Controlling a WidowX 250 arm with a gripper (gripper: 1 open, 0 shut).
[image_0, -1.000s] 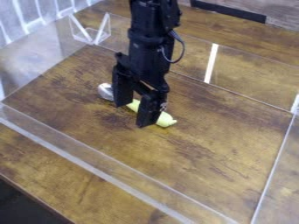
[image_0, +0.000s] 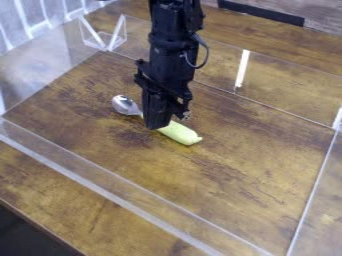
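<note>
The black gripper (image_0: 158, 110) hangs over the middle of the wooden table, its fingers reaching down onto a utensil that lies diagonally there. The utensil has a silver spoon head (image_0: 124, 105) on the left and a pale yellow-green handle (image_0: 179, 133) toward the lower right. The gripper's fingertips cover the middle of the utensil; the fingers look closed, but whether anything is between them cannot be made out.
Clear acrylic edging (image_0: 242, 68) borders the work area on several sides, with a white bracket (image_0: 104, 35) at the back left. The table to the right and front of the utensil is bare.
The gripper has risen and drawn back slightly, with its fingers closer together, uncovering more of the spoon head and handle. The utensil looks about where it was.
</note>
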